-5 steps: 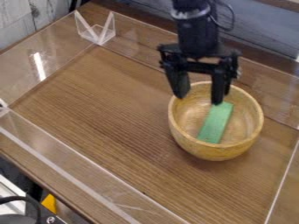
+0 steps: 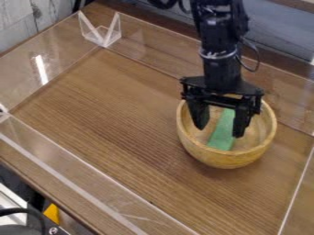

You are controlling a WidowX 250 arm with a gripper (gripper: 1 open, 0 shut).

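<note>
A yellow wooden-looking bowl (image 2: 221, 151) sits on the right of the wooden table, holding a green object (image 2: 222, 133) that lies flat inside. My black gripper (image 2: 223, 115) is open over the bowl, its two fingers spread down into the bowl's top, either side of the green object's upper part. I cannot tell whether it touches the green object.
A clear, V-shaped plastic piece (image 2: 98, 29) stands at the back left. The left and front of the table (image 2: 92, 119) are clear. Walls border the back and left edges.
My gripper has come down and a little toward the front, from above the bowl's back part to inside its upper part. The bowl and green object look about the same.
</note>
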